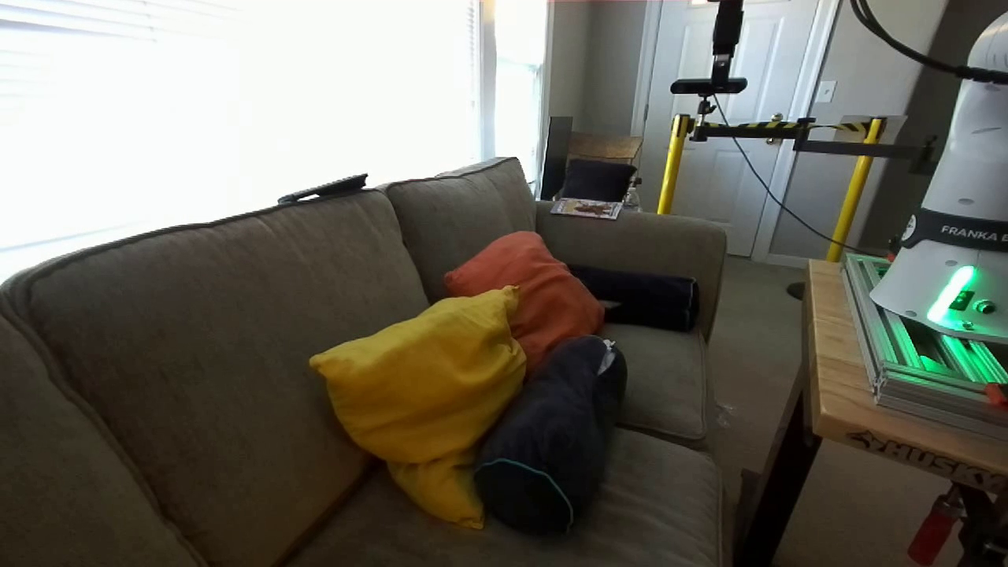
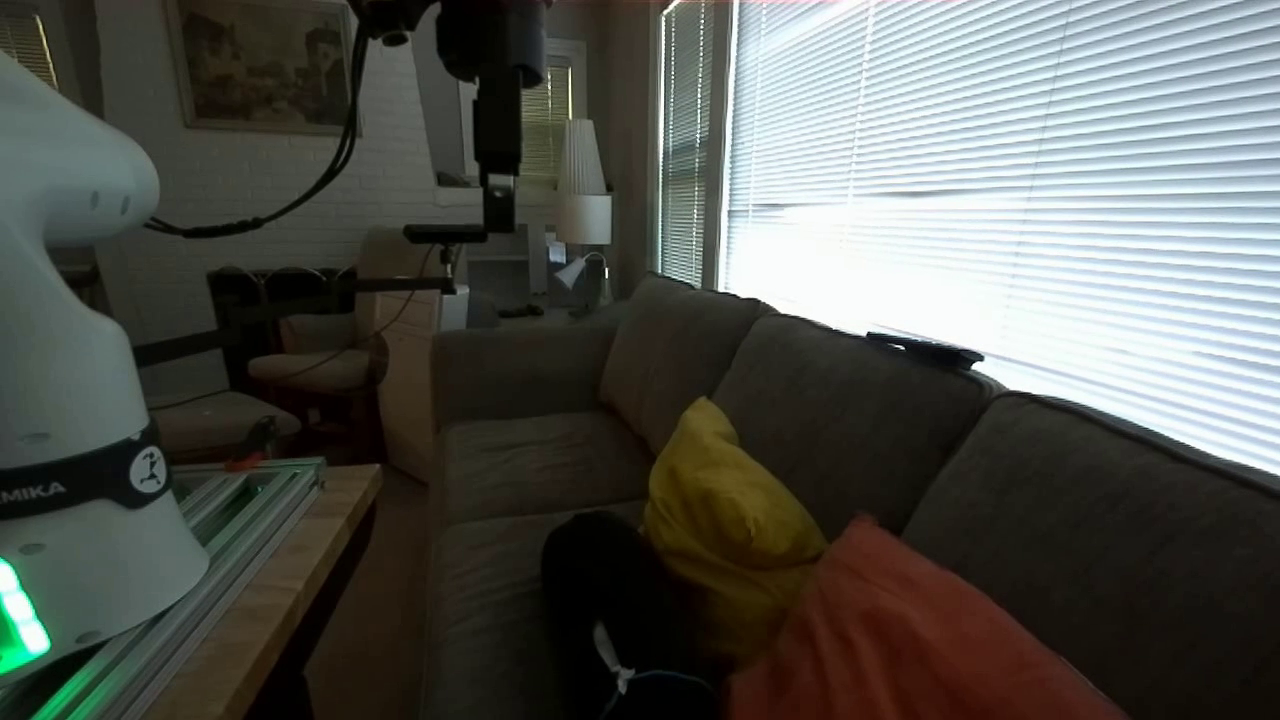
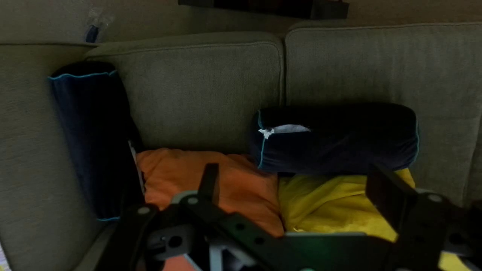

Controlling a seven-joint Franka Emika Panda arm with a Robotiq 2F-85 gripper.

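High over the sofa, my gripper stands open, its two fingers wide apart and nothing between them. In exterior view 2 it hangs at the top centre, well clear of the cushions. Below lie an orange pillow (image 1: 529, 288) and a yellow pillow (image 1: 425, 368), leaning toward the backrest. A dark navy bolster (image 3: 339, 140) rests against the yellow pillow, a pale opening near one end. A second navy bolster (image 3: 97, 144) lies along the sofa's armrest. The gripper body hides the pillows' lower parts in the wrist view.
The grey-brown sofa (image 1: 227, 331) has bare seat cushion (image 1: 652, 378) in front of the orange pillow. A flat dark object (image 1: 326, 189) sits on the backrest. The wooden table (image 1: 831, 378) carries the arm's base. A camera on a stand (image 1: 709, 86) is beyond the sofa.
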